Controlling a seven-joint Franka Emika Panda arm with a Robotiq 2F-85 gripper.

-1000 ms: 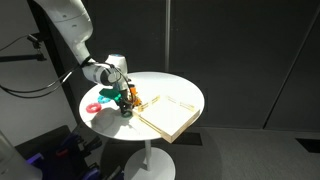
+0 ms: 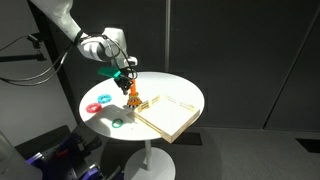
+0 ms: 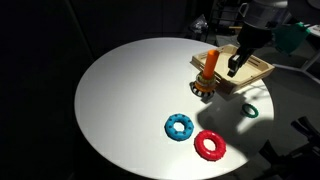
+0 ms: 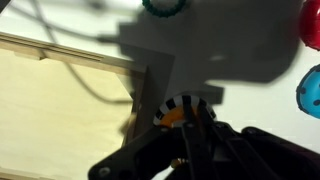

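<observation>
An orange post on a ringed base with a black-and-white edge (image 3: 208, 75) stands upright on the round white table. My gripper (image 3: 236, 70) hangs above the table, near the post and the tray's corner. In the wrist view the dark fingers overlap the striped base (image 4: 188, 102); their opening cannot be made out. A dark green ring (image 3: 250, 110) lies on the table, apart from the gripper. A blue ring (image 3: 179, 126) and a red ring (image 3: 210, 145) lie nearby; both are only partly visible at the wrist view's right edge.
A shallow wooden tray (image 2: 168, 116) sits beside the post and reaches past the table's edge. The white tabletop (image 3: 125, 90) is bare over a wide area on the other side of the post.
My gripper has risen away from the tabletop. The green ring, beside the gripper before, now shows clear of it and a little nearer the table's front edge.
</observation>
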